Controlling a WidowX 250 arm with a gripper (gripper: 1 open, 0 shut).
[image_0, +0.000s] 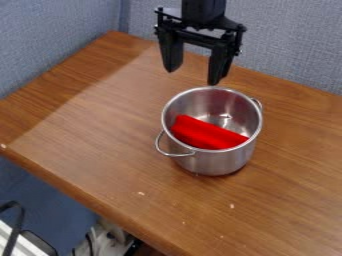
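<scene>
A steel pot (211, 160) with two wire handles stands on the wooden table, right of centre. Inside it lies a red cylindrical object (207, 133), slanting along the bottom. Above and behind the pot is my black gripper (195, 63), its two fingers spread wide apart with nothing between them.
The wooden table (88, 120) is clear to the left, right and front of the pot. Its left edge drops to a blue floor area with cables at lower left. Grey-blue padded walls stand at the back and left.
</scene>
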